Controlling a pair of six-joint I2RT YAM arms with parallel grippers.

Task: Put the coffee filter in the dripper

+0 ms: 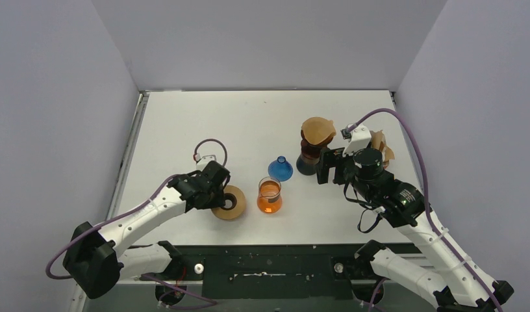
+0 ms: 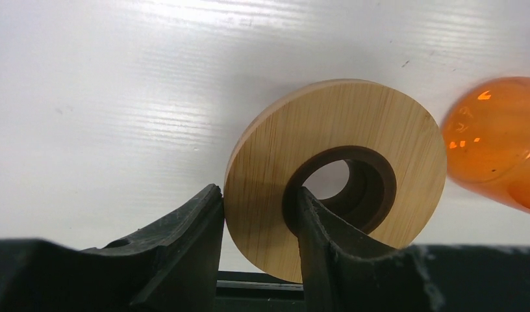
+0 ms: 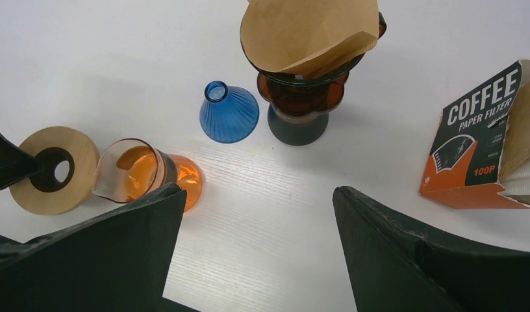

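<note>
In the left wrist view my left gripper straddles the wooden disc's ring point(image 2: 340, 110), one finger at the outer edge and one in the dark centre hole; I cannot tell how firmly. My right gripper stands open, nothing between its fingers. A brown paper filter point(image 3: 308, 36) rests in the top of the amber dripper point(image 3: 298, 94) on a dark-based stand. The coffee filter box point(image 3: 460, 149) lies at the right.
An orange-filled beaker point(image 1: 269, 198) stands right of the disc. A blue ribbed vessel point(image 1: 280, 170) sits behind it. The table's back left is clear.
</note>
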